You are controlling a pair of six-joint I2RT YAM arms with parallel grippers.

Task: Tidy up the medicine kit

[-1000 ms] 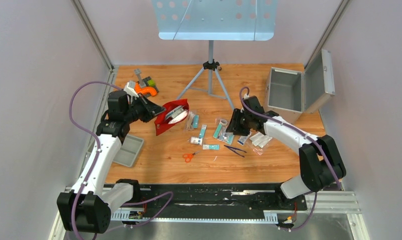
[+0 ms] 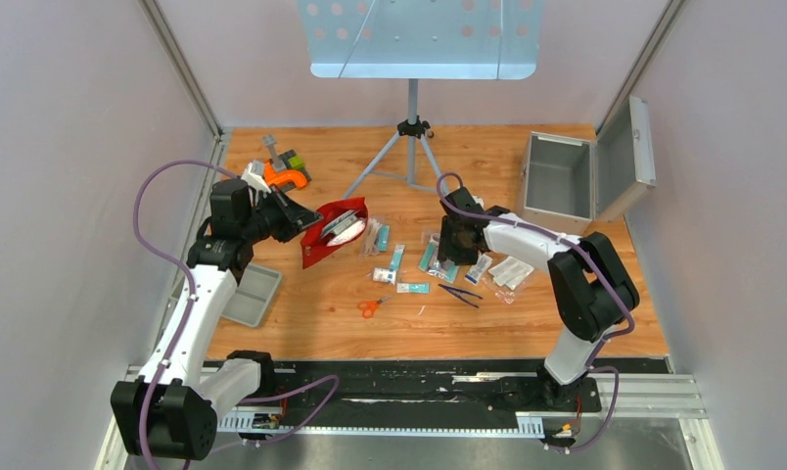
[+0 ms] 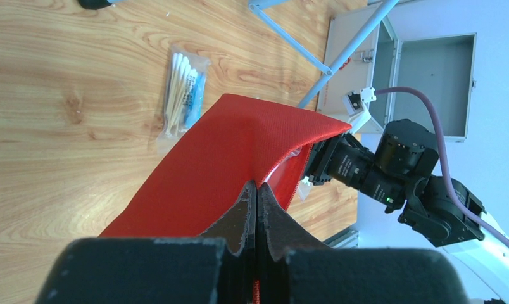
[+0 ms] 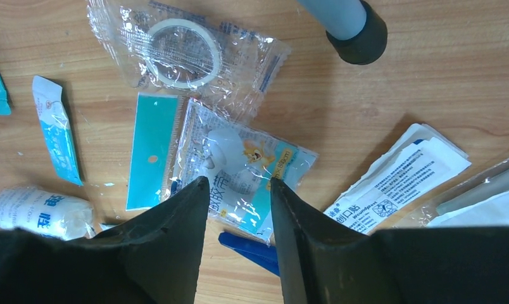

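Note:
My left gripper is shut on the red pouch [image 3: 195, 177] by its rim; in the top view the pouch [image 2: 321, 245] gapes, showing white and grey items. My right gripper, part open, hangs over a clear packet with a teal strip [image 4: 245, 171]. Around it lie a teal packet [image 4: 147, 158], a bagged tape roll [image 4: 211, 60], white bandage packets [image 4: 397, 177], blue tweezers [image 4: 249, 253], a wrapped roll [image 4: 43, 212] and a small blue sachet [image 4: 56, 126]. Bagged cotton swabs [image 3: 179, 101] lie by the pouch, orange scissors [image 2: 367, 307] toward the front.
An open metal box [image 2: 556, 171] stands at back right, a grey tray [image 2: 253, 299] at left, toy blocks [image 2: 290, 171] at back left. A stand's leg [image 4: 356, 44] reaches down beside the packets. The front of the table is mostly clear.
My right arm has swung left and its gripper is further over the packets in the middle. The left arm and pouch have hardly moved.

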